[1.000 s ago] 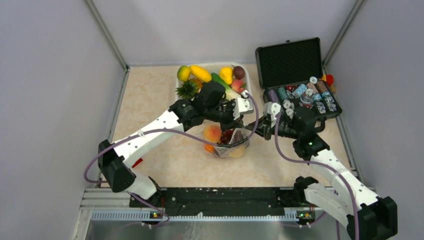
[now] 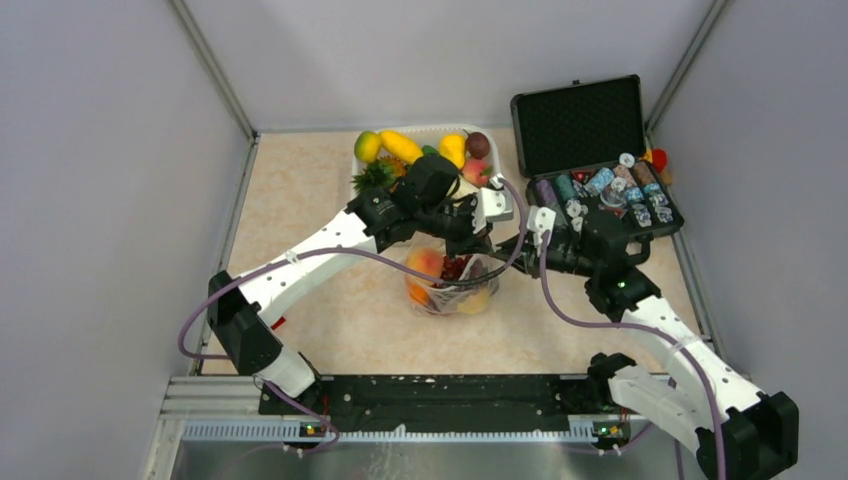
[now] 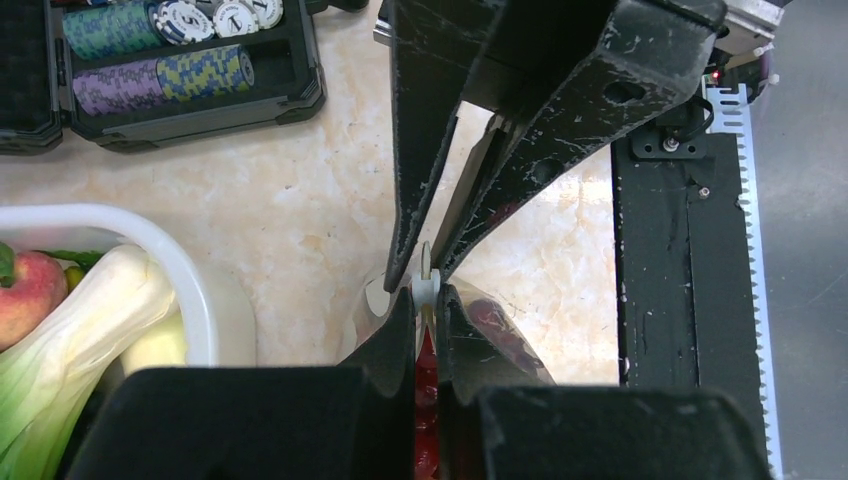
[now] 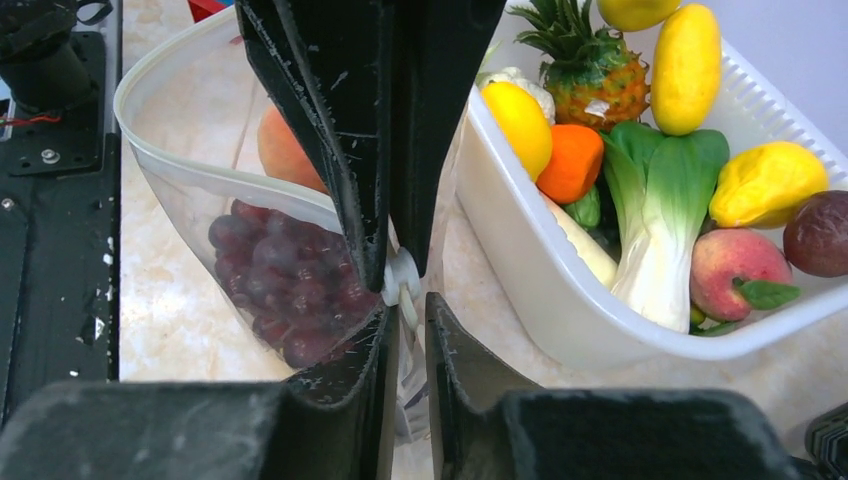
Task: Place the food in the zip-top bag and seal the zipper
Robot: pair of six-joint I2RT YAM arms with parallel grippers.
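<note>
The clear zip top bag [image 2: 447, 295] stands in mid-table holding grapes [image 4: 280, 270], a peach [image 4: 280, 150] and other food. Over its rim, my left gripper is shut on the white zipper slider [image 3: 426, 285] at the bag's corner. My right gripper meets it from the right, its fingertips close around the bag's zipper end just below the left fingertips; whether they grip it is unclear.
A white basket [image 4: 520, 290] of produce stands behind the bag. An open black case [image 2: 575, 125] of poker chips sits at the back right. The table's front left is fairly clear.
Both arms have shifted slightly in the top view, and my left wrist is a little higher up the image. The bag stays in about the same place.
</note>
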